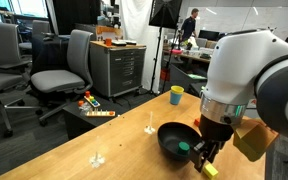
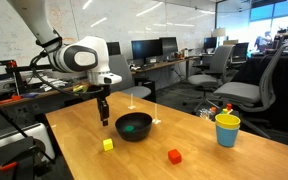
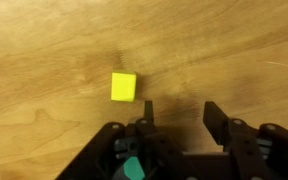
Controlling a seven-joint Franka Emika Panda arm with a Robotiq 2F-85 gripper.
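A small yellow block [image 2: 108, 145] lies on the wooden table, in front of a black bowl [image 2: 134, 130]. Inside the bowl is a green object [image 1: 183, 146]. My gripper hangs above the table near both of them, its fingers spread and nothing between them. In the wrist view the yellow block [image 3: 124, 86] sits beyond and left of the left fingertip, apart from it. Part of the green object [image 3: 134, 168] shows at the bottom of that view, while the bowl is largely hidden by the gripper.
A red block [image 2: 174, 156] lies on open table. A yellow cup with a blue base [image 2: 227, 132] stands farther along, with colourful small pieces [image 1: 88, 100] on a dark surface [image 1: 76, 122] by the table edge. The left part of the table is mostly clear.
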